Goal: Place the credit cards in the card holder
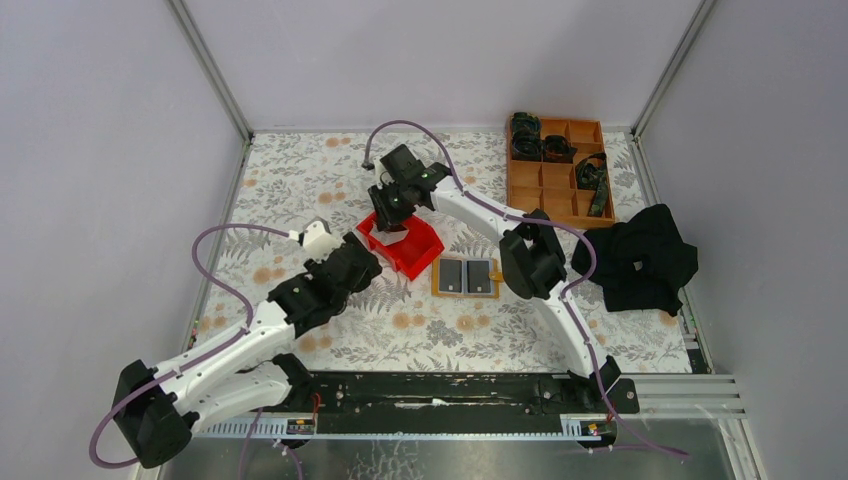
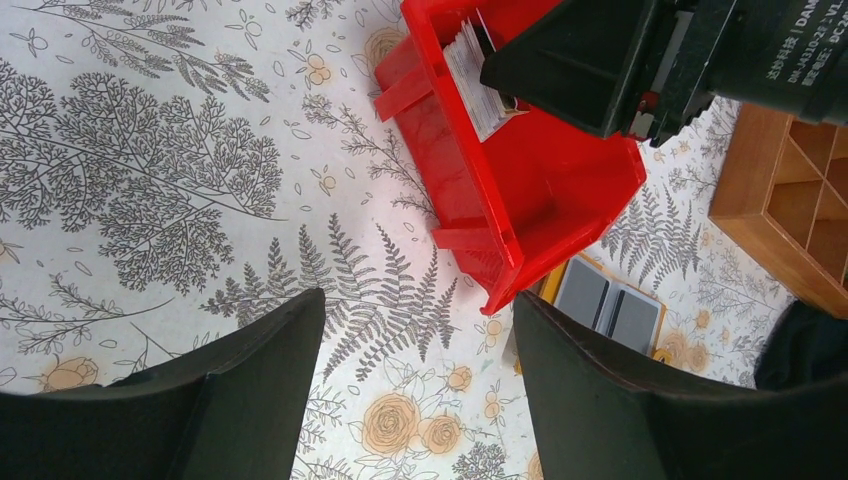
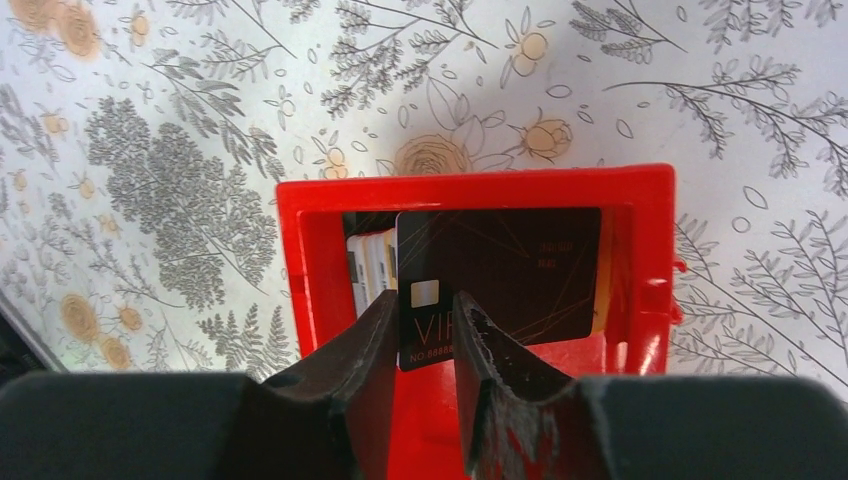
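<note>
A red bin holds the cards. In the right wrist view a black card with "VIP" on it leans in the bin, beside a stack of pale card edges. My right gripper is over the bin, its fingers apart, with the black card's left part visible in the gap; whether they touch it I cannot tell. In the left wrist view the pale stack shows beside the right gripper. My left gripper stands open and empty, left of the bin. No card holder is clearly identifiable.
A yellow-edged piece with two dark grey panels lies right of the bin. A wooden compartment tray with dark rolled items stands at the back right, a black cloth in front of it. The front left table is clear.
</note>
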